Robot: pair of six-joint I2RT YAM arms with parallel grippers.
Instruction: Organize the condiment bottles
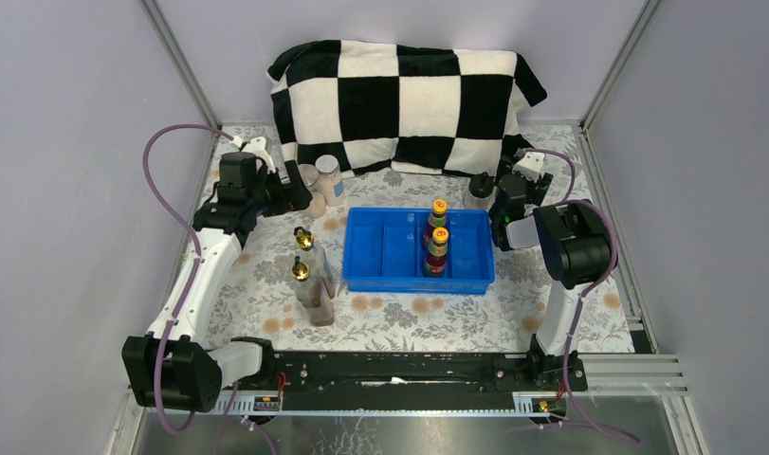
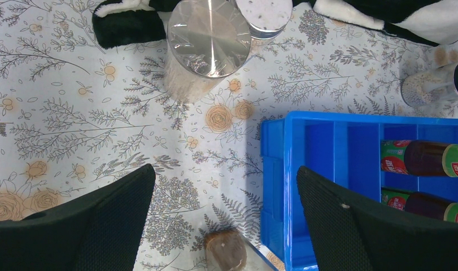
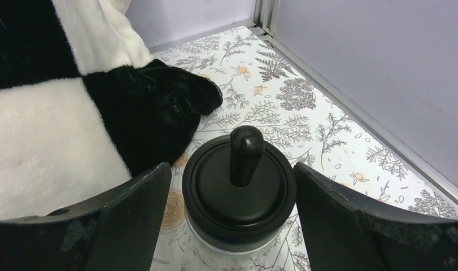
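Observation:
In the right wrist view a jar with a round black knobbed lid [image 3: 240,197] stands between the fingers of my right gripper. A strip of table shows between the lid and the left finger; the right finger borders the lid's edge. From above, this clear jar [image 1: 478,192] is just behind the tray's right end. Two dark sauce bottles with yellow caps [image 1: 436,251] stand in the blue tray [image 1: 364,282]. My left gripper is open and empty, near two clear jars [image 2: 209,39]. Two gold-topped glass bottles [image 1: 314,300] stand left of the tray.
A black and white checkered cloth [image 1: 371,104] covers the back, its corner close behind the black-lidded jar. The tray's left compartments are empty. Bare patterned table [image 1: 390,322] lies in front of the tray.

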